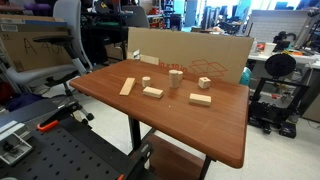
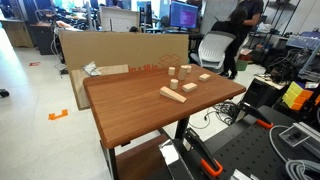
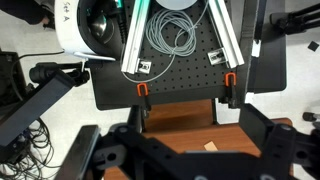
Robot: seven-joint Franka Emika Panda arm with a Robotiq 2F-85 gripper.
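In the wrist view, the dark fingers of my gripper stand wide apart at the bottom, with no object visible between them. Neither exterior view shows the gripper. Several pale wooden blocks lie spread over the brown table (image 1: 200, 126). Among them are a flat one (image 1: 200, 99) at the right, a small cube (image 1: 204, 82) behind it, and an upright piece (image 1: 175, 78) near the middle. Toward the left are another flat block (image 1: 152, 93), a short block (image 1: 146, 80) and a longer, slanted piece (image 1: 127, 87).
A long cardboard panel (image 1: 190, 54) stands along the table's far side. Black perforated bench (image 3: 185, 74) holds a coiled grey cable (image 3: 178, 42) and metal rails; orange clamps (image 3: 143, 90) sit at its edge. The brown table's near right part is bare.
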